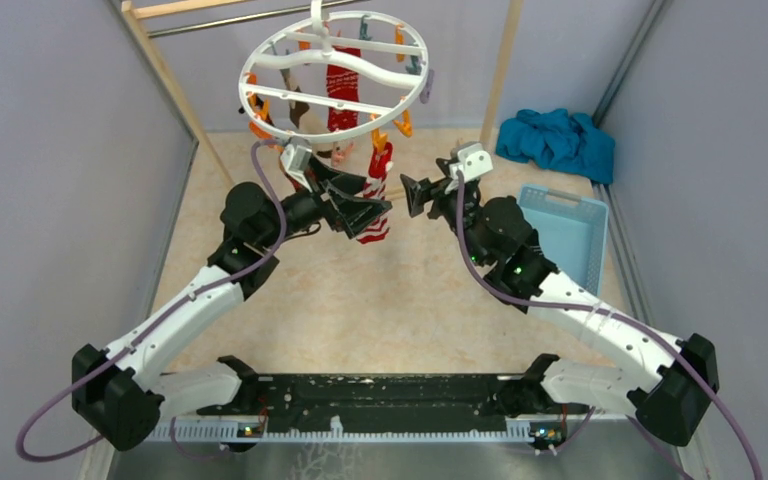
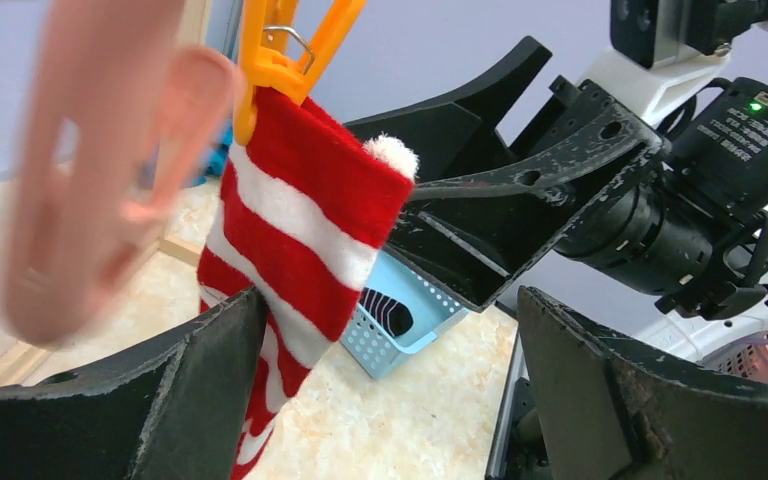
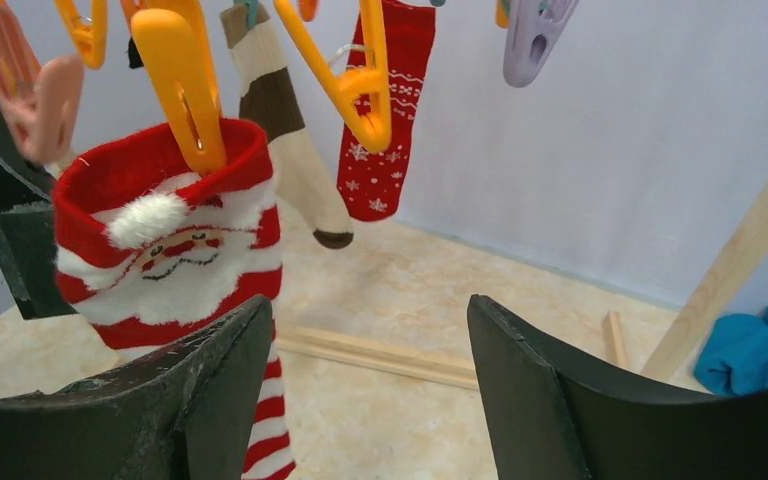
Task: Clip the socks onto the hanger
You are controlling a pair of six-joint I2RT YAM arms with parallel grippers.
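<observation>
The white round hanger [image 1: 332, 134] holds colored clips with socks. A red-and-white striped sock [image 3: 170, 280] with a Santa face hangs from an orange clip [image 2: 295, 70] at the hanger's front. My left gripper [image 1: 358, 205] stands open just left of that sock. My right gripper [image 1: 420, 192] is to the sock's right, fingers apart, with nothing between them. Behind hang a red snowflake sock [image 3: 372, 170] and a brown-and-cream sock [image 3: 295, 170].
A light blue basket [image 1: 590, 240] on the right holds a dark striped sock [image 2: 385, 312]. A teal cloth [image 1: 555, 140] lies at the back right. Wooden frame posts [image 1: 500, 70] surround the hanger. The middle floor is clear.
</observation>
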